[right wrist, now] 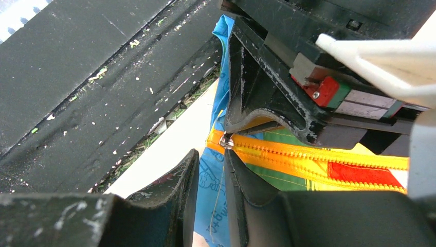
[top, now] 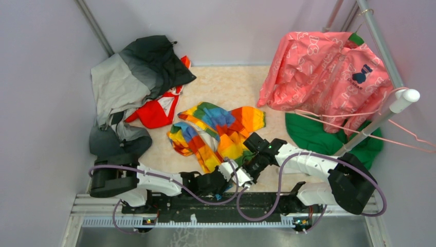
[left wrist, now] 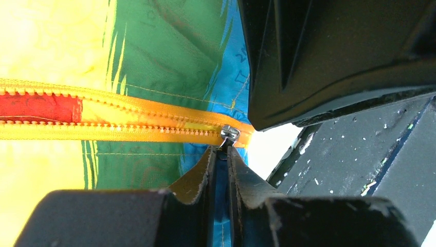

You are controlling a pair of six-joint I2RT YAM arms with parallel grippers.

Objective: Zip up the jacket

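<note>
The rainbow jacket [top: 234,144] lies at the front centre, both arms over its lower edge. In the left wrist view, the orange zipper [left wrist: 154,131] runs to a metal slider [left wrist: 230,133] at the blue hem. My left gripper has its close-set fingertips at the slider's pull; whether they grip it is unclear. My right gripper stands part open, its fingertips just beside the slider [right wrist: 226,143], with the other gripper's dark body above them in that view.
A pink jacket [top: 324,72] hangs from a rail at right, over green cloth [top: 308,134]. Grey and red garments [top: 128,87] are piled at left. Bare table [top: 226,82] shows at the back centre. The dark front edge is close below both grippers.
</note>
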